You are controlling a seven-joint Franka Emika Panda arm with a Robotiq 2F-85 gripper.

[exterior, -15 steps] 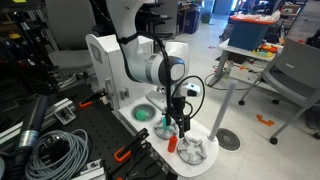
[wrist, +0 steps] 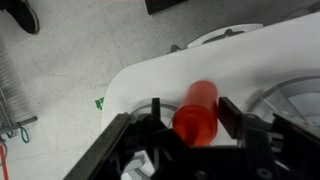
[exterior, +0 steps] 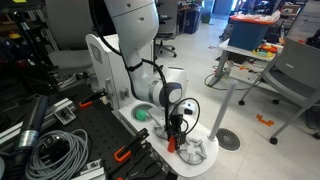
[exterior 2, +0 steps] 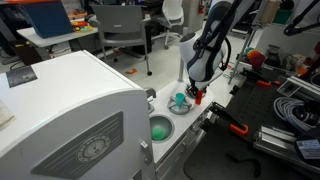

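An orange-red bottle-like object (wrist: 197, 113) stands upright on the white counter (wrist: 150, 85). In the wrist view it is between my gripper's fingers, with a small gap visible at the sides. In exterior view 1 the gripper (exterior: 174, 131) is low over the red object (exterior: 171, 146), and the fingers partly cover it. The fingers are part open. From the other side, the red object (exterior 2: 198, 98) shows just under the gripper (exterior 2: 195, 89).
A teal cup (exterior 2: 180, 99) stands near a round grey plate (exterior 2: 181, 113). Another grey plate (exterior: 191, 150) lies right of the red object. A green item (exterior: 141, 114) is in the small sink. A post (exterior: 222, 112) rises behind; the dark table (exterior: 100, 135) borders the counter.
The arm has come down from above the counter toward the red object. My gripper is now around it, and the arm hides the teal cup in exterior view 1.
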